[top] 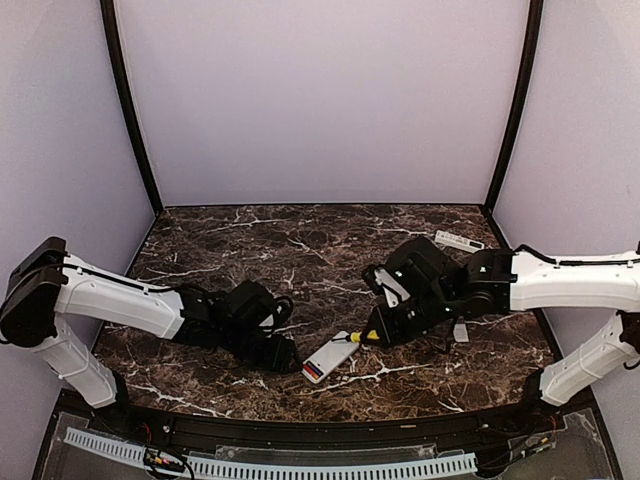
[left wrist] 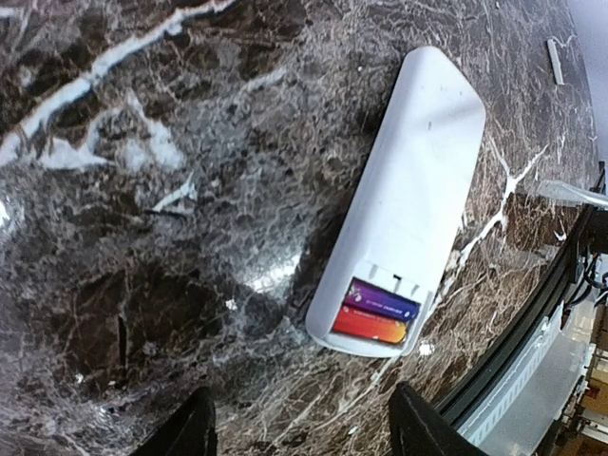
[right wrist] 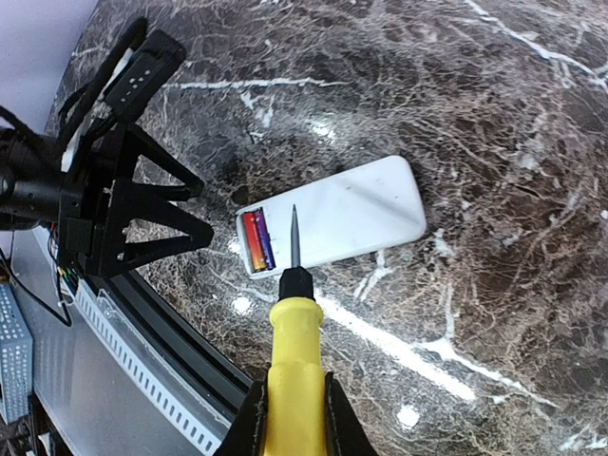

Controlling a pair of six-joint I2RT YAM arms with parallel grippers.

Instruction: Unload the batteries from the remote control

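Observation:
A white remote control (left wrist: pixel 418 180) lies back side up on the dark marble table, its battery bay uncovered at one end. In the bay sit a purple battery (left wrist: pixel 381 299) and a red-orange battery (left wrist: pixel 370 325), side by side. My left gripper stands part open beside the bay end, with nothing between its fingers. Shut on the yellow handle of a screwdriver (right wrist: pixel 296 347), my right gripper holds it with the thin tip over the remote's white back, close to the batteries. Whether the tip touches the remote, I cannot tell.
At the back right lies a long white object (top: pixel 459 241), and a small white piece (top: pixel 461 331) is near the right arm. The table's front edge (top: pixel 290 423) runs close to the remote. Free marble extends behind both arms.

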